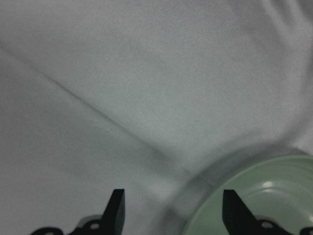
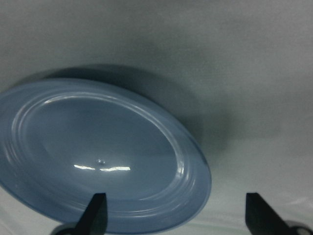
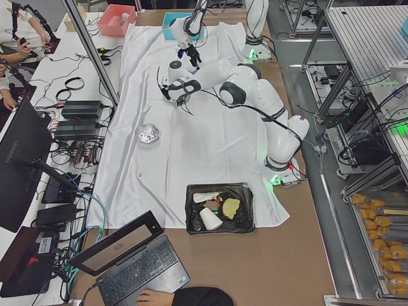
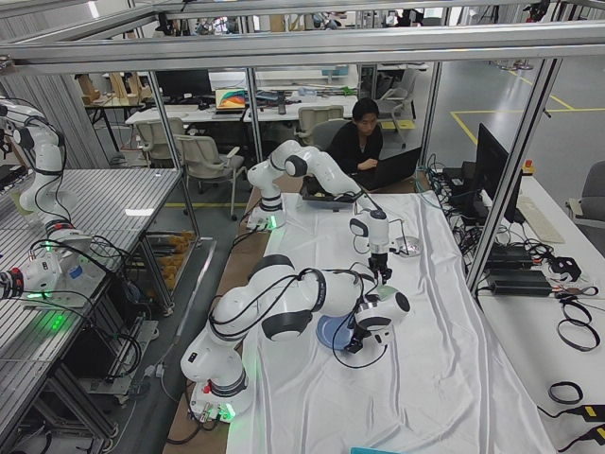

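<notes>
A pale green bowl-like dish (image 1: 266,196) lies on the white cloth at the lower right of the left wrist view, under one finger of my open left gripper, with nothing held. A blue oval plate (image 2: 93,142) fills the left of the right wrist view; my open right gripper hangs over its edge, also empty. In the camera right view the blue plate (image 4: 333,331) is partly hidden by an arm.
A crumpled foil bundle (image 3: 147,133) lies on the cloth. A black tray (image 3: 236,223) with food-like items is at the cloth's edge by a laptop. A blue bin (image 3: 169,32) stands at the far end. The middle of the cloth is clear.
</notes>
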